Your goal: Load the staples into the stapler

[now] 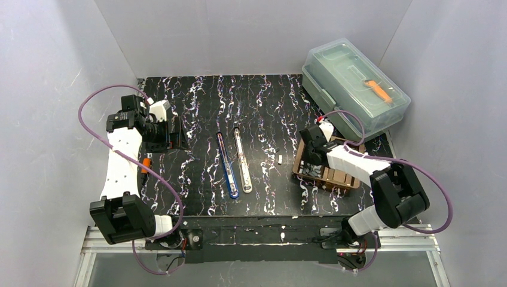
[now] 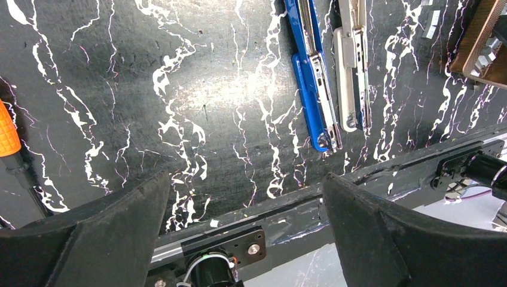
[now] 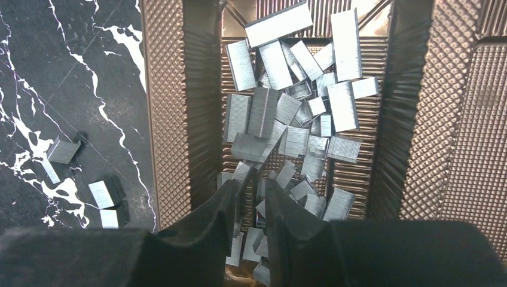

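Note:
Two open staplers lie side by side mid-table in the top view, a blue one [image 1: 227, 164] and a white one [image 1: 243, 160]. To their right is a brown box [image 1: 297, 164] with many silver staple strips [image 3: 294, 143] in one compartment. My right gripper points down into that compartment, its fingers partly apart with a narrow gap. Strips show in and below that gap; none is clearly clamped. Over the table's left side, my left gripper stands wide open and empty, away from the staplers.
Loose staple pieces [image 3: 103, 192] lie on the table left of the box. A green lidded case [image 1: 353, 89] stands at the back right, close to the right arm. An orange-handled tool [image 2: 8, 133] lies at the left. The back middle is clear.

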